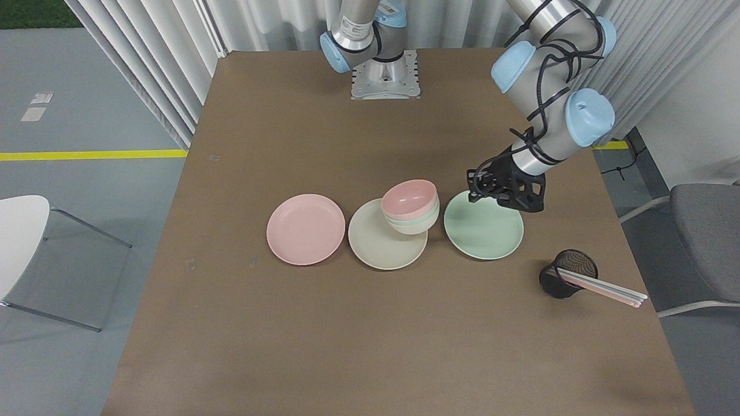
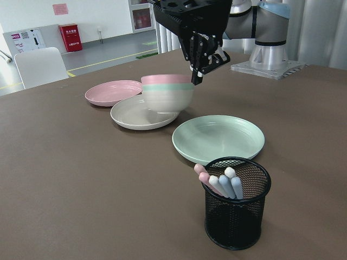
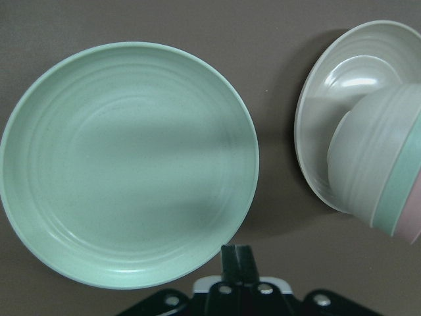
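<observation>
A nested stack of bowls point(image 1: 409, 207), pink over mint over white, rests on the cream plate point(image 1: 378, 246), as the wrist view also shows at right. Above and right of it, over the green plate point(image 1: 483, 232), is my black gripper point(image 2: 198, 73), apart from the bowls in the front and wrist views. In the wrist view its fingertips point(image 3: 235, 260) sit close together at the bottom edge, with nothing seen held; whether they are fully shut is hard to tell. A pink plate point(image 1: 306, 229) lies at the left.
A black mesh cup point(image 2: 233, 222) with several chopsticks stands at the front right of the plates. My own arm point(image 1: 361, 34) is mounted at the back. The table point(image 1: 291, 346) is bare in front and behind the dishes.
</observation>
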